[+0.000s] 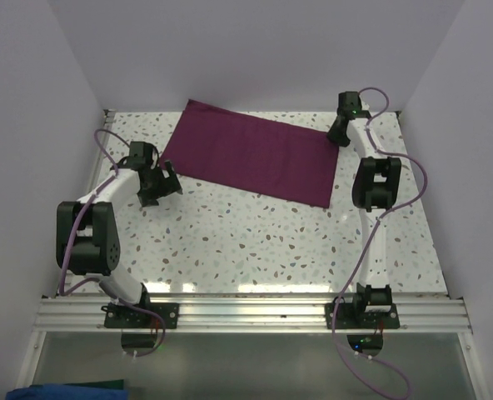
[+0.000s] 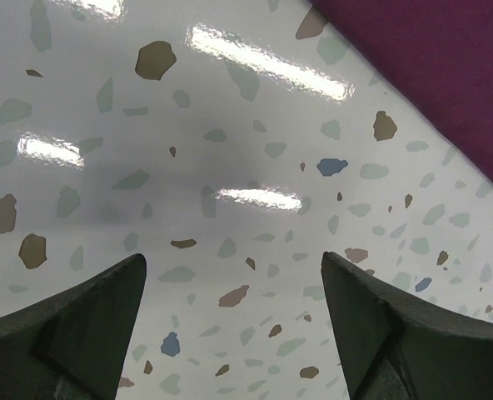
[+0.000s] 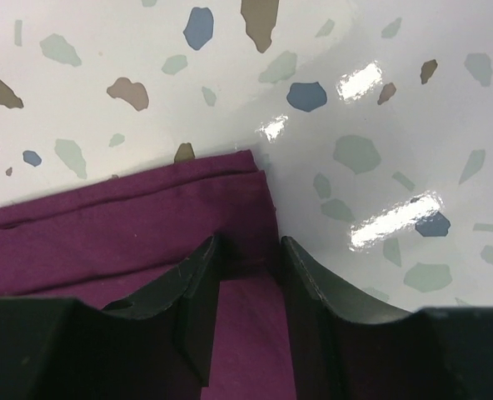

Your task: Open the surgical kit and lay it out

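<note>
The dark purple cloth (image 1: 251, 154) lies as a slanted, folded rectangle across the back half of the table. At its far right corner is my right gripper, its fingers apart on either side of the corner fabric (image 3: 246, 208). Layered edges and a small crease show there; whether the fingertips touch the cloth I cannot tell. My left gripper stands wide open over bare table, just off the cloth's left front edge (image 2: 471, 92). Nothing is between its fingers. Anything inside the folded cloth is hidden.
The speckled white table (image 1: 246, 250) is bare in front of the cloth. Grey walls (image 1: 271, 50) close it in at the back and sides. Below the front rail, a blue item (image 1: 67, 392) shows at the lower left.
</note>
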